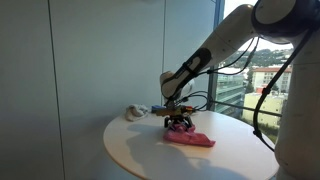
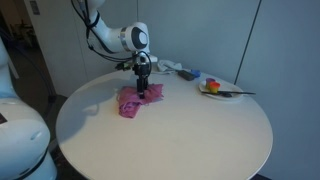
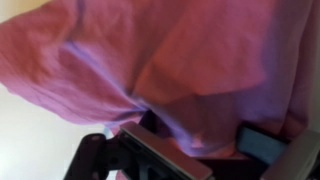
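Note:
A crumpled pink cloth (image 1: 190,138) lies on the white round table. My gripper (image 1: 180,122) points down at its raised back part. In the second exterior view, the cloth (image 2: 130,104) spreads around and below the gripper (image 2: 141,88). Pink fabric (image 3: 190,65) fills much of the wrist view. There the gripper has its fingers apart, with a fold of the fabric between them. The dark pad (image 3: 262,143) of one finger lies against the cloth. The folds partly hide the fingertips.
A white plate (image 2: 232,94) with colourful objects (image 2: 212,86) stands toward the back right in the second exterior view. Near the back edge are a white cloth (image 1: 138,112) and a dark object (image 2: 187,74). The front of the table (image 2: 180,145) is clear.

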